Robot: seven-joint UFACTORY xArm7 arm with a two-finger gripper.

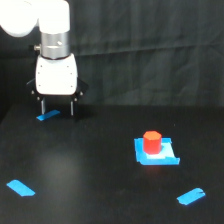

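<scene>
A red block [152, 143] with a faceted outline rests on a white patch [168, 153] edged with blue tape, right of the middle of the table. High at the far left hangs my gripper [57, 105], pointing down. Its two fingers [73, 106] are spread apart with nothing between them. The gripper is well away from the red block, to its left and farther back.
Strips of blue tape mark the black table: one below my gripper [48, 115], one at the front left [20, 188], one at the front right [190, 196]. A dark curtain [140, 50] hangs behind. The table's middle is bare.
</scene>
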